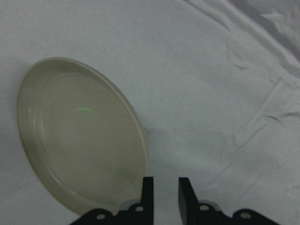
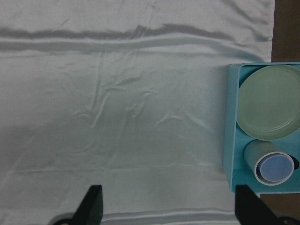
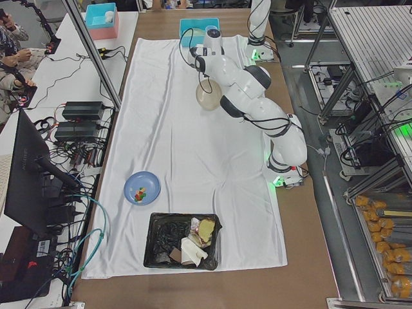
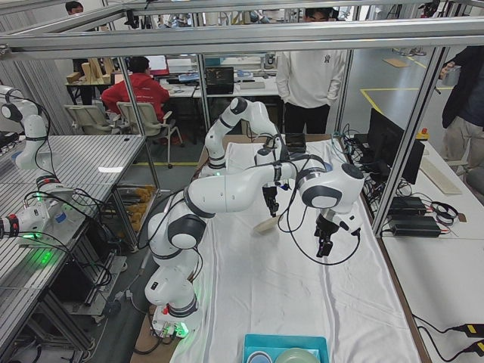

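Observation:
A beige plate is tilted above the white cloth beneath my arms. My left gripper hangs over the plate's edge, its fingers apart with nothing between them. My right gripper is open above bare cloth, left of a teal bin that holds a green plate and a cup with a blue one inside.
At the near end in the camera left view stand a black bin with food scraps and wrappers and a blue plate with small colored pieces. The middle of the cloth is clear.

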